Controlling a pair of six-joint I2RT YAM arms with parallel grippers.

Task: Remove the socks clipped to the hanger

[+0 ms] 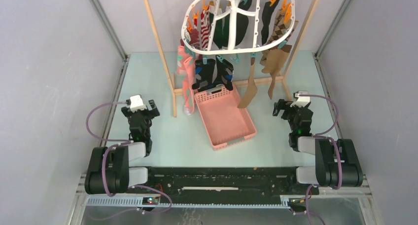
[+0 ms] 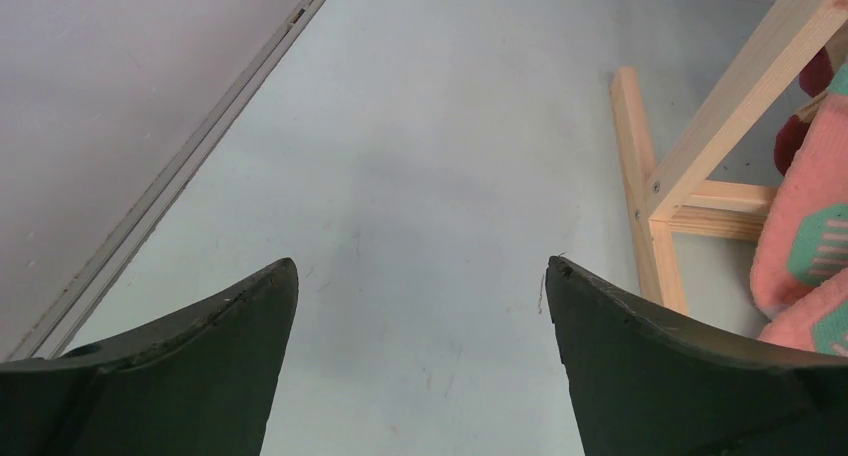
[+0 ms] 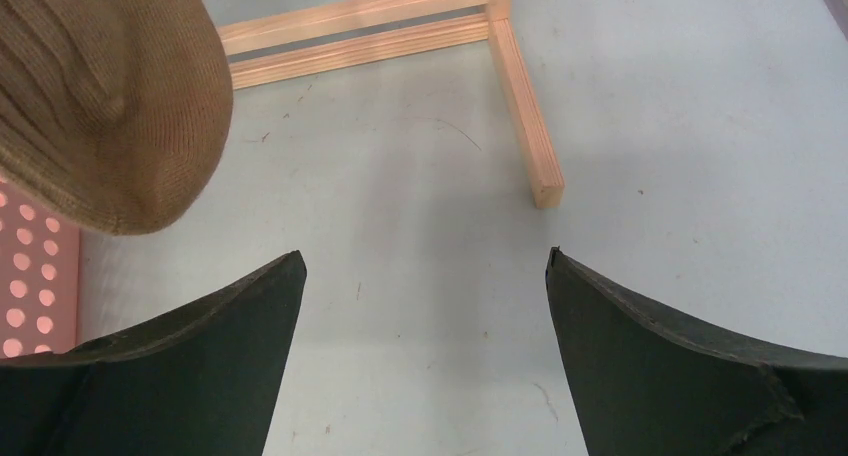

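A white oval clip hanger (image 1: 231, 51) holds several socks: pink ones (image 1: 189, 82) (image 2: 800, 246), dark pairs (image 1: 222, 74), striped red ones (image 1: 204, 25) and brown ones (image 1: 249, 94) (image 3: 120, 106). My left gripper (image 1: 141, 104) stands open on the left of the table, apart from the socks, with nothing between its fingers. My right gripper (image 1: 288, 105) is open at the right, empty, with a hanging brown sock to its upper left in the right wrist view.
A pink basket (image 1: 213, 146) (image 3: 40, 286) lies below the hanger at centre. A wooden stand (image 1: 160, 47) (image 2: 730, 106) (image 3: 525, 106) frames the socks, its feet on the table. The table is bare on both sides; walls bound it left and right.
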